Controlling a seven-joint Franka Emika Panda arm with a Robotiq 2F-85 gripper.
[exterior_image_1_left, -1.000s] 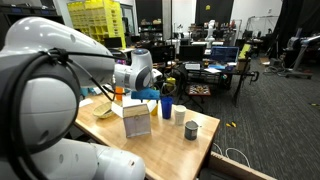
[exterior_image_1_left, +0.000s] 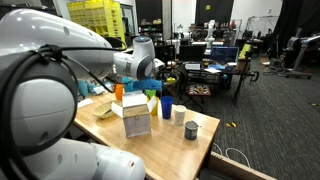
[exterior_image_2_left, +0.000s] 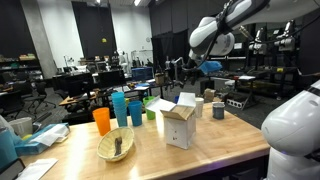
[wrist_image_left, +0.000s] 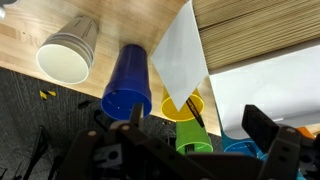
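Note:
My gripper is open above the table, its two dark fingers wide apart with nothing held between them. In the wrist view a blue cup (wrist_image_left: 128, 78) lies ahead of the left finger. A yellow cup (wrist_image_left: 184, 108) and a green cup (wrist_image_left: 192, 135) show between the fingers. White cups (wrist_image_left: 68, 53) are at the left. The white box (exterior_image_1_left: 136, 121) stands on the table in front of the arm, and one of its flaps (wrist_image_left: 180, 50) sticks out towards the cups. In the second exterior view the gripper (exterior_image_2_left: 196, 76) hangs above the box.
A grey can (exterior_image_1_left: 190, 131) stands right of the white cup. The wicker basket (exterior_image_2_left: 116, 146) holds a dark object, with an orange cup (exterior_image_2_left: 101, 122) and tall blue cups (exterior_image_2_left: 120, 106) nearby. Bare table lies in front of the basket and around the can.
The arm has risen slightly over the last second. The box, cups and can look unmoved.

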